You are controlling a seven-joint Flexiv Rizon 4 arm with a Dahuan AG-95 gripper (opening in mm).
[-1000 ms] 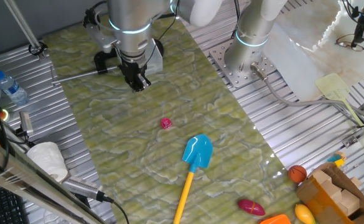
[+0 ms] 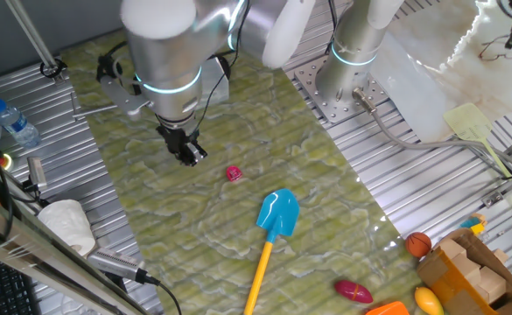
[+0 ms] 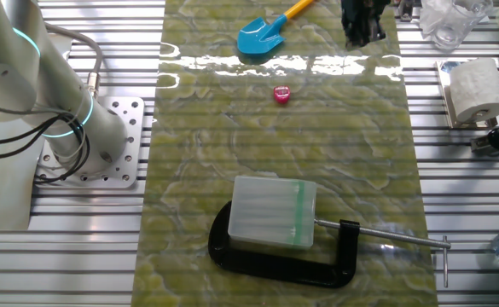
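My gripper (image 2: pixel 192 157) hangs above the green marbled mat (image 2: pixel 164 236), up and left of a small pink-red object (image 2: pixel 234 173) in exterior view 1. A clear gap separates the two in that picture. Exterior view 2 catches the dark gripper (image 3: pixel 364 34) at its top edge, with the small pink-red object (image 3: pixel 281 94) lying on the mat. Its fingers are too small and dark to show whether they are open or shut. A toy shovel (image 2: pixel 278 214) with blue blade and yellow handle lies on the mat nearby.
A black clamp (image 3: pixel 296 271) lies around a translucent box (image 3: pixel 266 211) on the mat. A basketball toy (image 2: pixel 418 244), a purple-red toy (image 2: pixel 353 290) and a cardboard box (image 2: pixel 462 282) sit at lower right. The mat around the pink-red object is mostly clear.
In exterior view 1, my gripper is further down the picture and a little further left than about a second ago, the arm with it. The pink-red object and the shovel have stayed put.
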